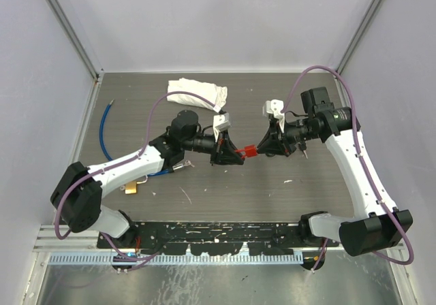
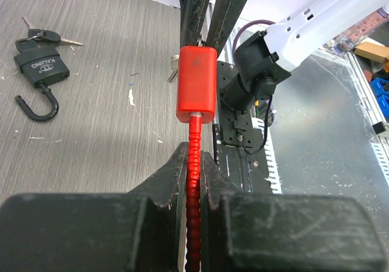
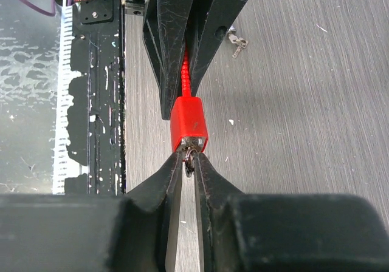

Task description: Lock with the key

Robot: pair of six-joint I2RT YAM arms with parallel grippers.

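Note:
A red lock body (image 2: pixel 196 81) with a red corrugated cable hangs between my grippers above the table. My left gripper (image 1: pixel 240 154) is shut on the red cable (image 2: pixel 194 150). My right gripper (image 1: pixel 263 151) meets the other end of the red body (image 3: pixel 188 124); in the right wrist view its fingertips sit close around a metal piece (image 3: pixel 189 163) there, and whether they grip it is unclear. A black padlock (image 2: pixel 42 68) with its shackle open and keys (image 2: pixel 51 36) lie on the table.
A white cloth (image 1: pixel 195 92) lies at the back, a blue cable (image 1: pixel 102 135) and brass padlock (image 1: pixel 131 188) at the left. The front middle of the table (image 1: pixel 218 196) is mostly clear.

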